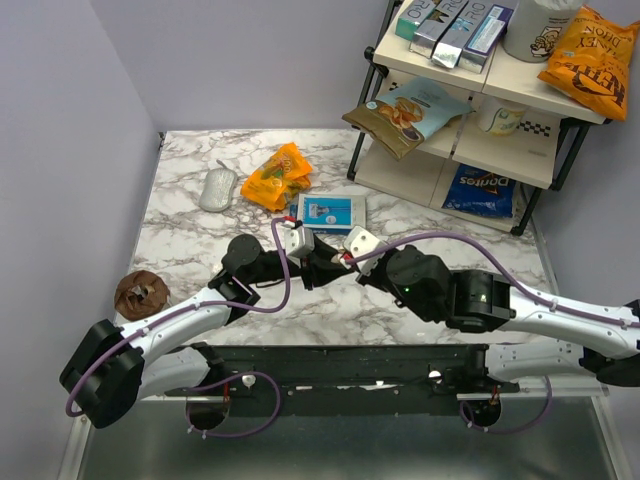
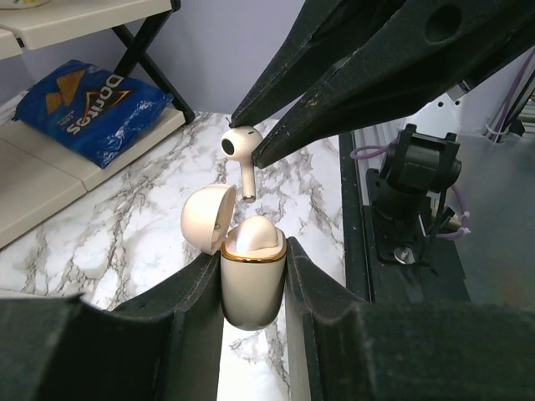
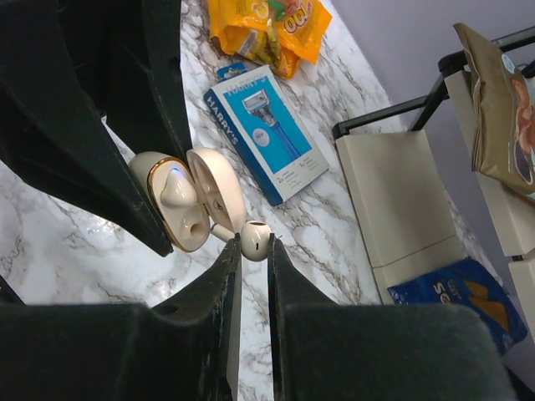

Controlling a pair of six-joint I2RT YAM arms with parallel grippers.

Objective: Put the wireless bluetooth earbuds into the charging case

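Observation:
The white charging case [image 2: 251, 294], with a gold rim, is clamped upright in my left gripper. Its lid [image 2: 206, 217] stands open. Inside the case in the right wrist view, one side shows a rounded white bump [image 3: 175, 189] and the other an empty hollow [image 3: 197, 230]. Pinched between the tips of my right gripper is a white earbud [image 3: 255, 241]. In the left wrist view that earbud [image 2: 242, 144] hangs stem down above and beyond the case, apart from it. The top view shows both grippers meeting over the table, the small parts mostly hidden.
Behind the grippers lie a blue-and-white razor box [image 1: 331, 213], an orange bag [image 1: 277, 178] and a grey pouch [image 1: 217, 188]. A loaded shelf rack [image 1: 480, 140] stands at the back right. Bare marble [image 1: 285, 325] lies in front.

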